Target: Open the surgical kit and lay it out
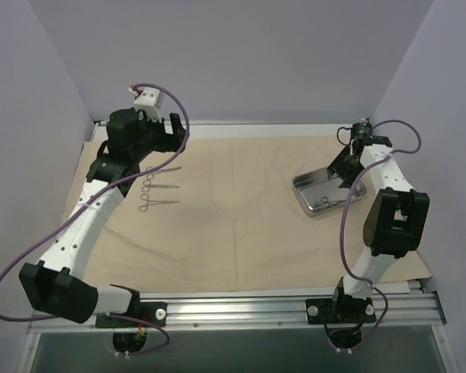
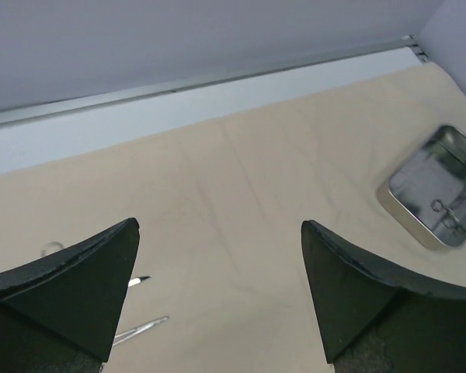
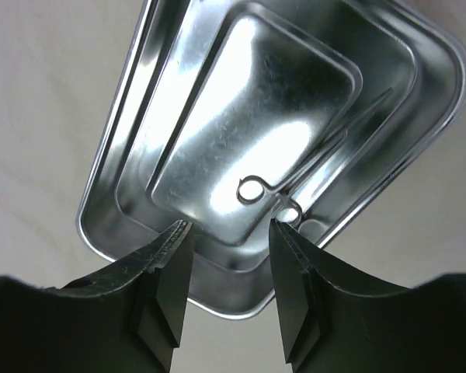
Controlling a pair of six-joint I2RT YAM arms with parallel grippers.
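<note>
The steel tray sits at the right of the beige cloth. A scissor-like instrument lies in it along one side. My right gripper is over the tray, part open, nothing seen between its fingers. On the left of the cloth several instruments lie in a column, handles leftward. My left gripper is raised above that column's upper end, open and empty.
The cloth is clear between the column and the tray. Side walls and a back wall bound the table. Purple cables loop over both arms.
</note>
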